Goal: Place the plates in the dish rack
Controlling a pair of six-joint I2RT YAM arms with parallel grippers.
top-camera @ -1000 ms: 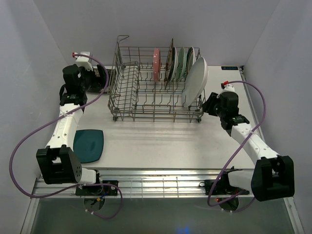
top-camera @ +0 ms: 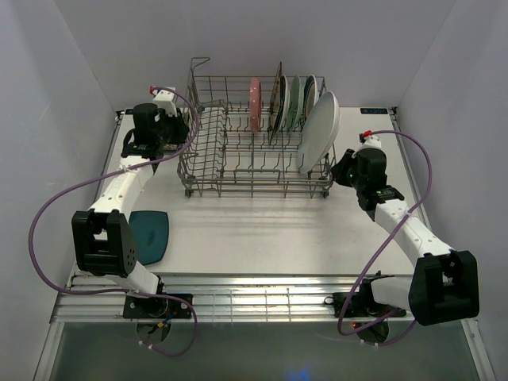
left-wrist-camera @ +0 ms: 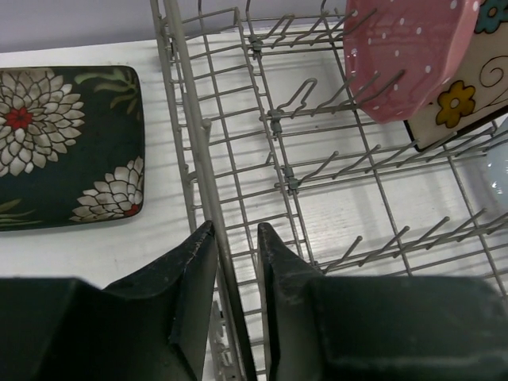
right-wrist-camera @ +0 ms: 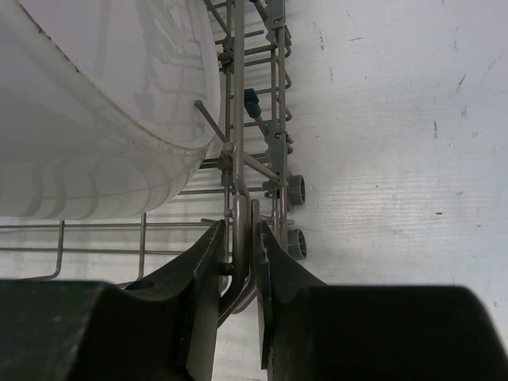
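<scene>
The dish rack (top-camera: 252,187) holds a pink plate (top-camera: 255,103), several upright plates and a large white plate (top-camera: 317,131) at its right. My left gripper is at the rack's left rim, fingers slightly apart around the rail; whether it grips is unclear. My right gripper is shut on the rack's wire rim at the right front corner, beside the white plate. A dark teal plate (top-camera: 148,234) lies on the counter at lower left. A dark flower-patterned square plate (left-wrist-camera: 63,147) lies left of the rack in the left wrist view.
The counter (top-camera: 246,238) in front of the rack is clear, as is the strip right of it. Walls stand at the back and both sides. A metal rail runs along the front edge.
My left gripper has moved rightward from over the square plate to the rack's left rim. The right arm is nearly unchanged.
</scene>
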